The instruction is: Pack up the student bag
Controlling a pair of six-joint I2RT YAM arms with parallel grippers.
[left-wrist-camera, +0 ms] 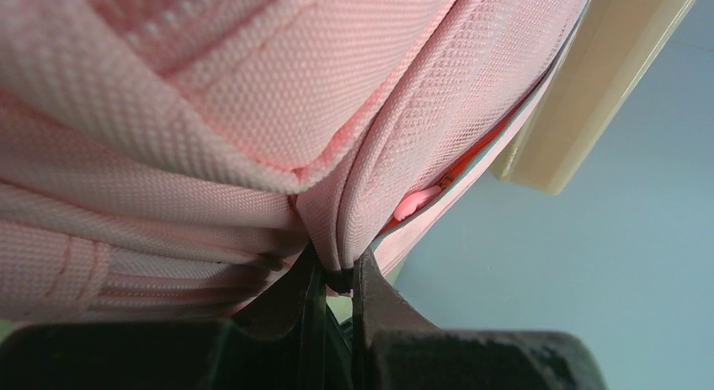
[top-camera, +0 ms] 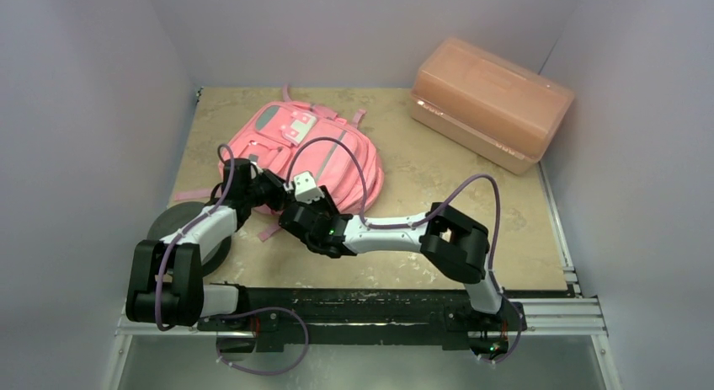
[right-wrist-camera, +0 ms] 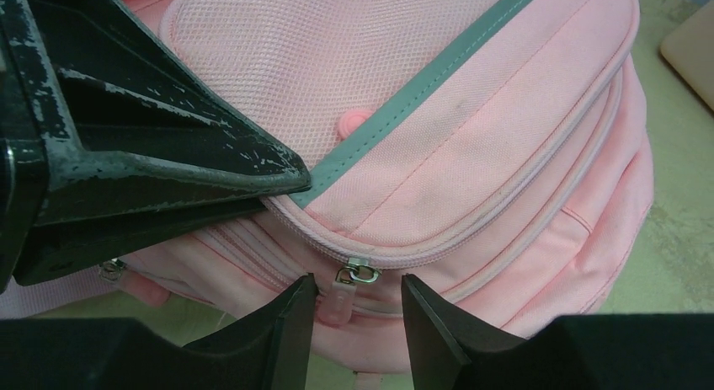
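Note:
A pink backpack (top-camera: 333, 158) lies at the left of the table, its mesh front and grey-green trim strip (right-wrist-camera: 421, 87) facing up. In the left wrist view my left gripper is shut on a pinched fold of the bag's fabric (left-wrist-camera: 354, 213). Beside that fold a gap shows something red and a pink piece (left-wrist-camera: 417, 202) inside. My right gripper stands part open above the bag's lower edge. A zipper pull (right-wrist-camera: 338, 299) with a metal ring shows between its fingertips, with no contact visible. The top view hides both fingertip pairs.
A translucent orange lidded box (top-camera: 492, 104) stands at the back right. A dark round disc (top-camera: 189, 234) lies under the left arm. The table (top-camera: 471, 209) is bare between backpack and box.

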